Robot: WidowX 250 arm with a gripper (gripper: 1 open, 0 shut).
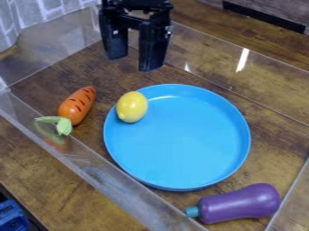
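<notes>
My black gripper [133,50] hangs at the top of the camera view with its fingers spread apart and empty, above and behind a blue plate [182,144]. A yellow lemon-like object [132,106] rests on the plate's left side. An orange toy carrot [76,106] with a pale green top lies on the wood to the left of the plate. A purple toy eggplant [239,204] lies at the front right, apart from the plate.
Clear low walls border the wooden surface [241,97], including along the front left. Bare wood lies behind and to the right of the plate. Something blue sits at the bottom left corner, outside the wall.
</notes>
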